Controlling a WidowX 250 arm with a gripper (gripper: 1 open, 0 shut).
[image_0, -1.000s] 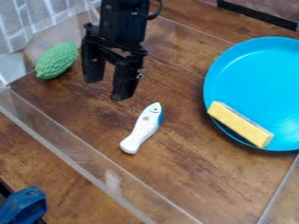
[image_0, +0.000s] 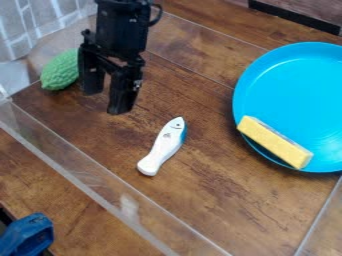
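Note:
The black gripper (image_0: 110, 88) hangs over the wooden board at the upper left, its two fingers pointing down and apart, with nothing seen between them. Just left of it, partly behind it, lies a green bumpy toy (image_0: 59, 70). A white fish-shaped object (image_0: 162, 147) lies on the board below and right of the gripper. At the right is a blue plate (image_0: 297, 90) with a pale yellow bar (image_0: 274, 142) on its lower-left part.
A blue object (image_0: 24, 236) sits at the bottom-left corner. A clear wall edge (image_0: 100, 176) runs diagonally along the lower left. Bare wood lies in the middle and lower right.
The gripper has moved left, toward the green toy, which is now closer behind it. The other objects are unmoved.

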